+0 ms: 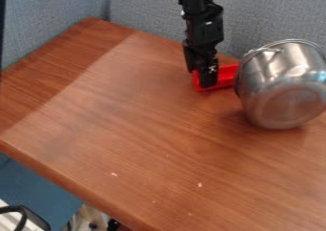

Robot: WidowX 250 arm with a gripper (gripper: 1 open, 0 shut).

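My black gripper (204, 73) hangs at the back of the wooden table, over the left part of a red object (219, 80) and partly in front of it. The gripper is open; whether it touches the red object is unclear. A shiny steel pot (283, 92) sits just right of the red object and hides part of it.
The wooden table (114, 139) is largely clear to the left and front. Grey padded walls (147, 10) stand behind and at the left. Some clutter lies below the table at the lower left.
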